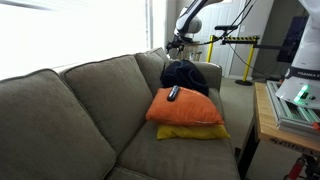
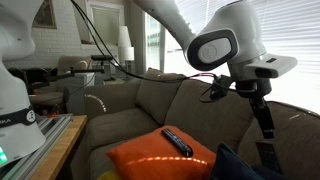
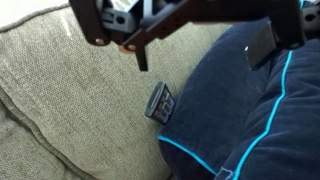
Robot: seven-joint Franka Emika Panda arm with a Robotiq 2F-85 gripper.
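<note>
My gripper (image 2: pixel 238 108) hangs open above the navy cushion, near the sofa back, with nothing between its fingers. In the wrist view, the open gripper spans the top of the picture. Below it, a dark remote-like object (image 3: pixel 160 102) is lodged between the sofa back and the navy cushion (image 3: pixel 215 105); its lower end is hidden. Exterior view 2 has this dark object (image 2: pixel 268 157) upright against the backrest, apart from the fingers. A second black remote (image 2: pixel 177 141) rests on the orange pillow (image 2: pixel 145 158).
A yellow pillow (image 1: pixel 192 131) lies under the orange one on the grey sofa (image 1: pixel 120 95). The near seats are clear. A wooden table (image 1: pixel 262 125) stands along the sofa's right side. The backrest is close to the gripper.
</note>
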